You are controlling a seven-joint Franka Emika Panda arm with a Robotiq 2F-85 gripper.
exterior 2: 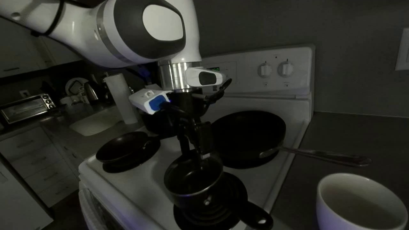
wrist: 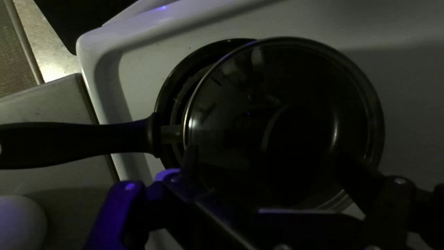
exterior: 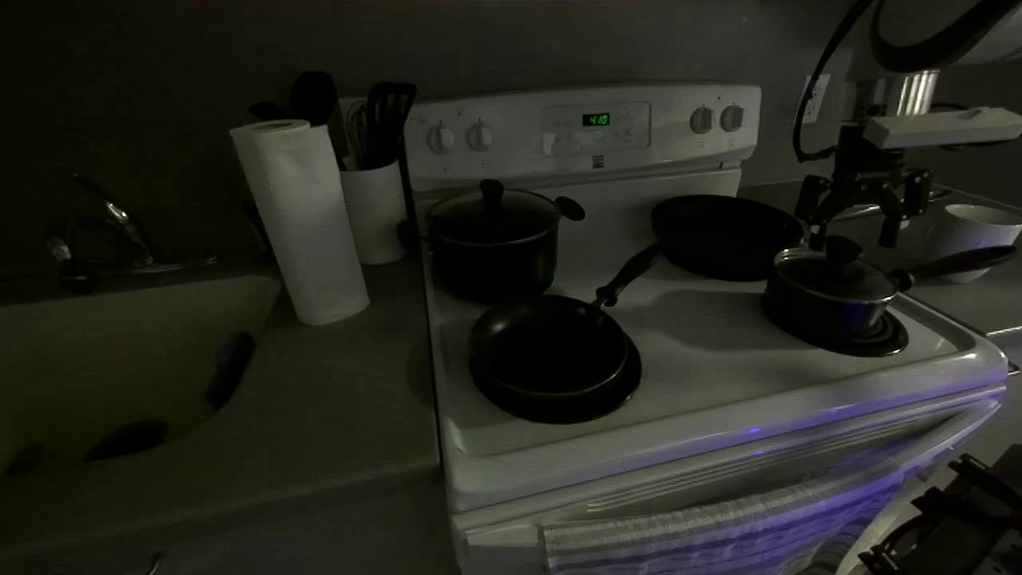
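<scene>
A small dark saucepan (exterior: 819, 299) sits on the front right burner, its black handle (wrist: 79, 143) pointing right in exterior view 1. The glass lid (wrist: 233, 137) rests on its rim, and the lid's black knob (exterior: 843, 250) stands up from the middle. Just above the knob, my gripper (exterior: 853, 225) is open and points downward, apart from it. In the wrist view its dark fingers (wrist: 360, 177) spread to either side over the lid, with nothing seen held between them.
Behind the saucepan is a large frying pan (exterior 2: 249, 134). Another frying pan (exterior: 551, 350) and a lidded pot (exterior: 493, 239) occupy the left burners. A white bowl (exterior 2: 360, 203) stands on the right counter.
</scene>
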